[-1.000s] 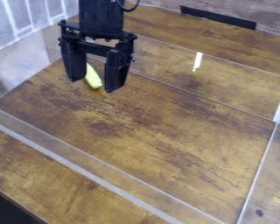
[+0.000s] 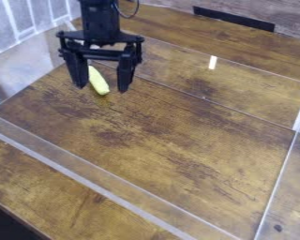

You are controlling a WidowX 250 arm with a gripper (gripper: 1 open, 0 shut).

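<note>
My black gripper (image 2: 98,67) hangs over the upper left of the wooden tray floor, its fingers spread apart and open. A small pale yellow-green elongated object (image 2: 100,82) lies on the wood between and just behind the fingers, partly covered by the gripper body in this view. I see nothing held.
The wooden floor (image 2: 165,159) is clear across the middle and right. Clear plastic walls border it at left, front and right. A white strip (image 2: 213,62) stands or lies toward the back right, and a dark slot is in the back edge.
The gripper has shifted slightly left and toward the back, and turned a little, so it sits more squarely around the yellow-green object, which has not visibly moved.
</note>
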